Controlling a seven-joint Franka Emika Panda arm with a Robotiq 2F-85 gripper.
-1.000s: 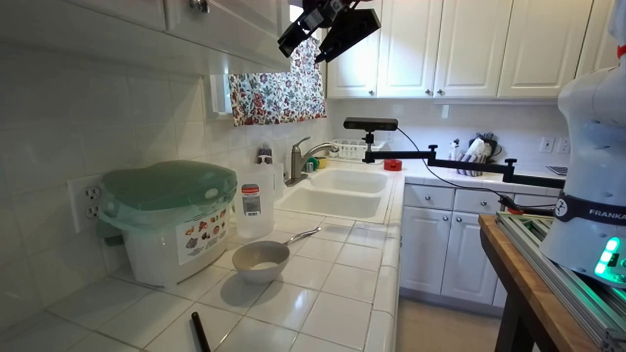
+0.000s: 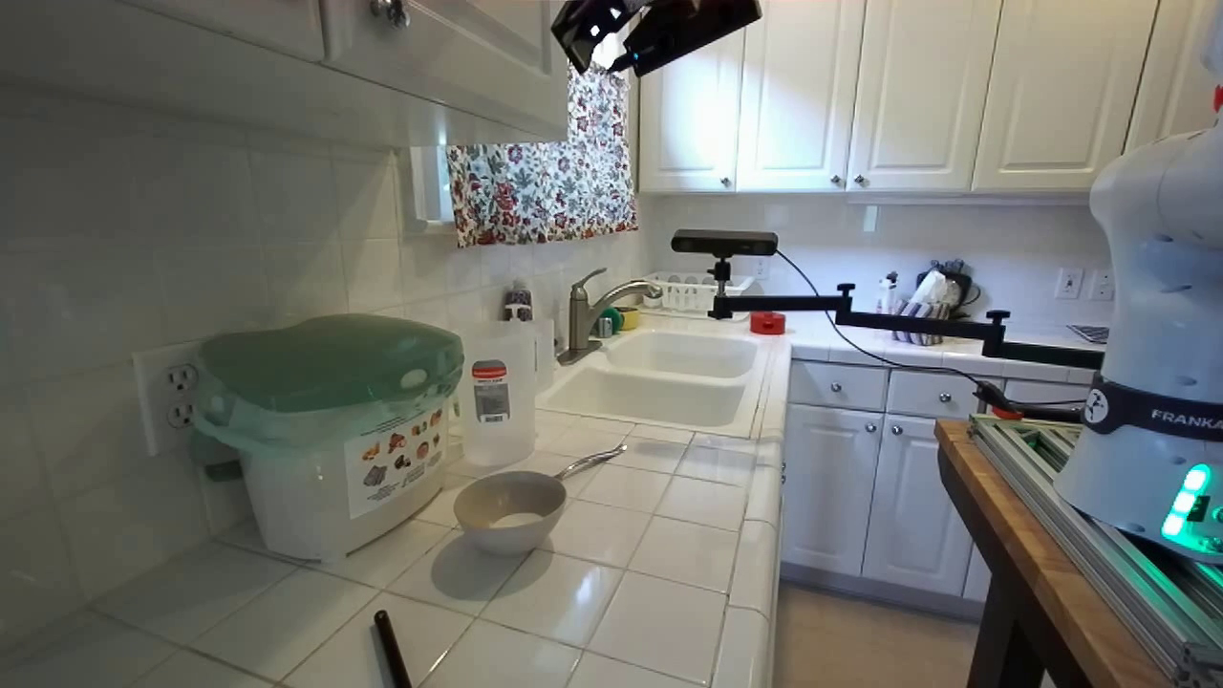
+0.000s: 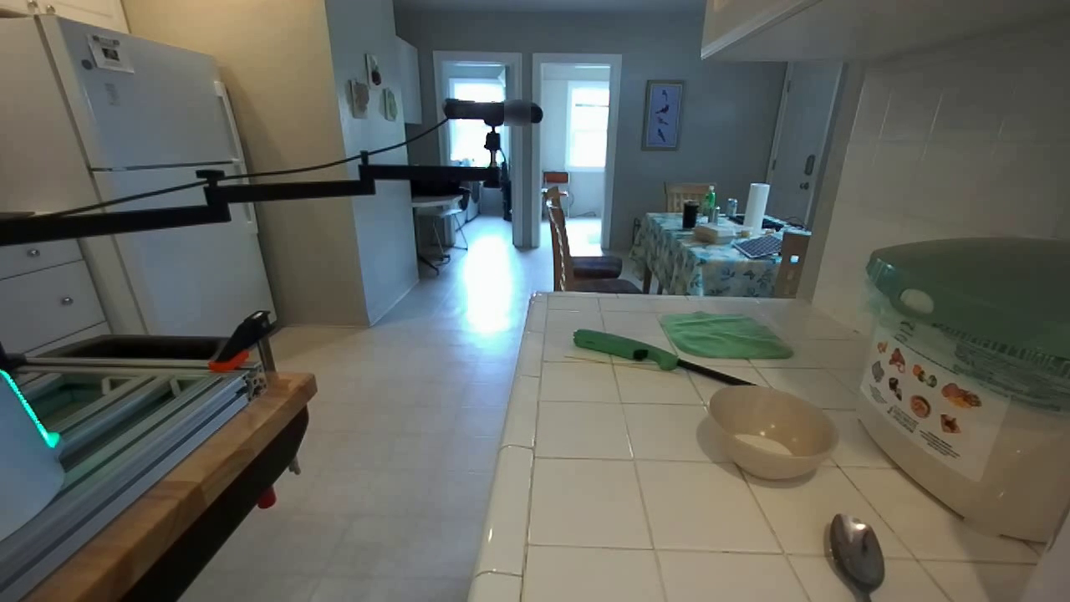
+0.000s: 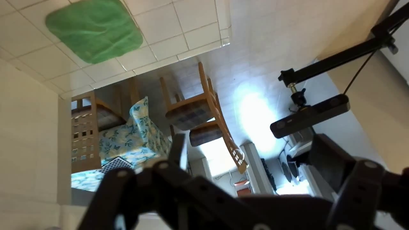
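Note:
High above the tiled counter, at the top edge of exterior view 1, my gripper stands open. In the wrist view its dark fingers are spread wide apart with nothing between them. A beige bowl rests on the counter, empty as far as I can see. On the tiles near it lies a metal spoon, whose handle shows behind the bowl in exterior view 1. Beyond the bowl are a green-handled tool with a black shaft and a flat green cloth.
A large bin with a green lid and a clear bottle stand along the wall. Behind them is the sink with its faucet. An upper cabinet overhangs the counter. A camera arm crosses the room's middle.
My gripper has risen and shifted slightly right in exterior view 1, with its tilt altered, so less of it shows. The things on the counter have stayed where they were.

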